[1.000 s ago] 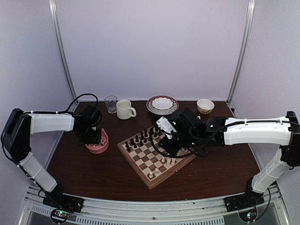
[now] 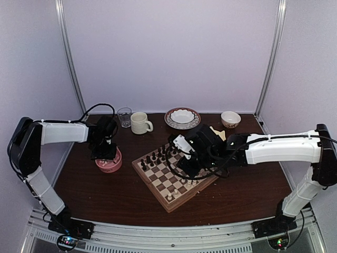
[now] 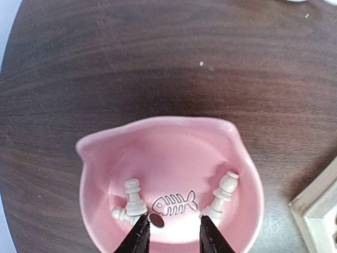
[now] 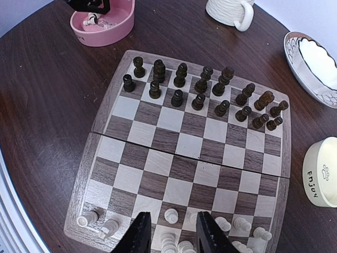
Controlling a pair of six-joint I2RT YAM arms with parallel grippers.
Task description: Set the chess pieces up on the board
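Observation:
In the left wrist view a pink bowl holds several white pieces and a small dark disc. My left gripper is over the bowl, fingers apart, nothing clearly between them. The chessboard carries two rows of dark pieces at the far side and white pieces along the near side in the right wrist view. My right gripper hangs over the white pieces, fingers apart; whether any piece sits between them is unclear, but none appears gripped.
A glass, a mug, stacked plates and a small bowl line the back. A cream container is right of the board. The front left of the table is clear.
The left arm has shifted slightly over the pink bowl. The right arm has moved very little; the board looks unchanged.

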